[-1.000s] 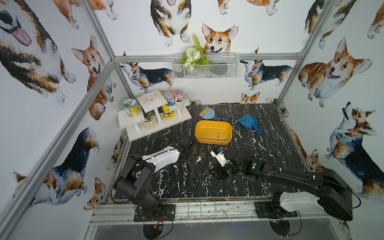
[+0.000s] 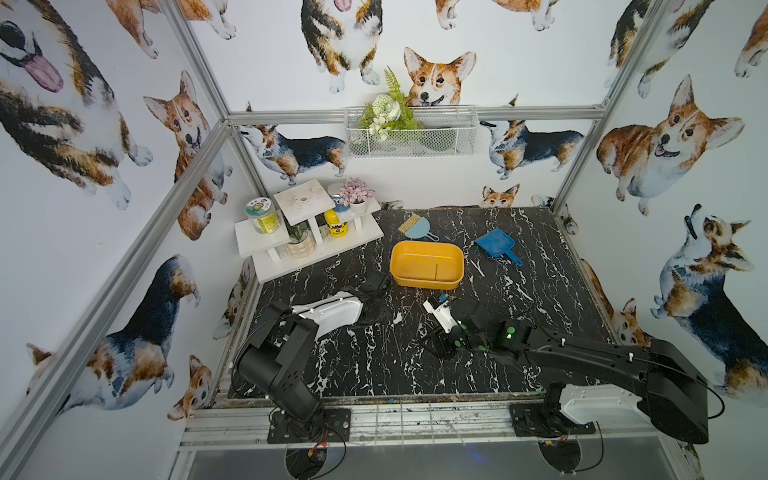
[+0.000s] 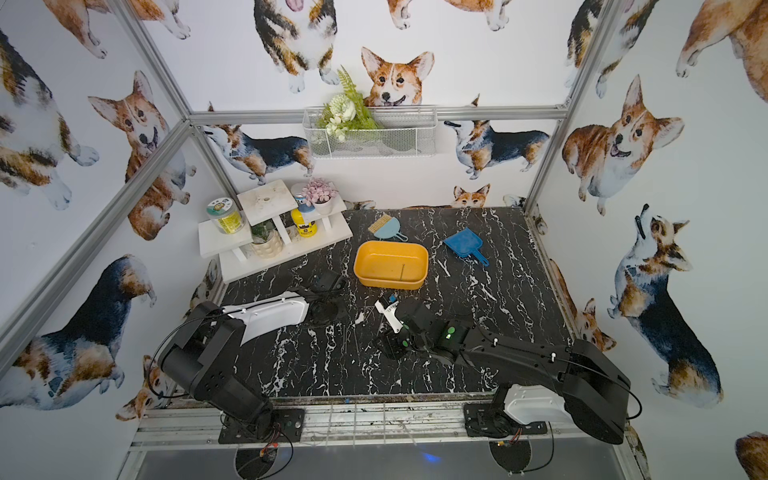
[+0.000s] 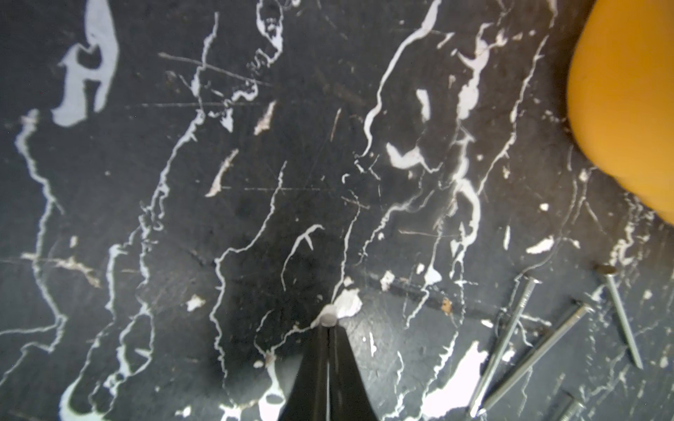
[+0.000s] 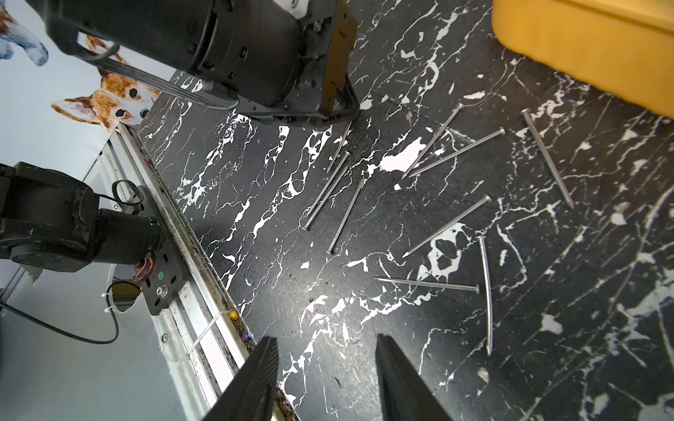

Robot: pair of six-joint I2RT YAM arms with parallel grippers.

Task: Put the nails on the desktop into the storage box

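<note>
Several nails lie scattered on the black marbled desktop, such as one nail [image 5: 487, 294] in the right wrist view and another nail [image 4: 505, 343] in the left wrist view. The yellow storage box [image 2: 427, 282] stands behind both grippers; a thin dark line shows inside it. My left gripper is shut low over the desk, left of the nails. At its tips is a small pale disc like a nail head; I cannot tell whether it is held. My right gripper stands open above the desk in front of the box, nothing between its fingers.
Behind the box lies a small brush with a light-blue handle [image 2: 418, 229], and to its right a blue dustpan [image 2: 497, 244]. A white shelf [image 2: 320, 254] with jars and plants fills the back left. The desk's right side is largely clear.
The left arm has shifted slightly to the right since a second ago. The right arm has barely moved, and the box stays put.
</note>
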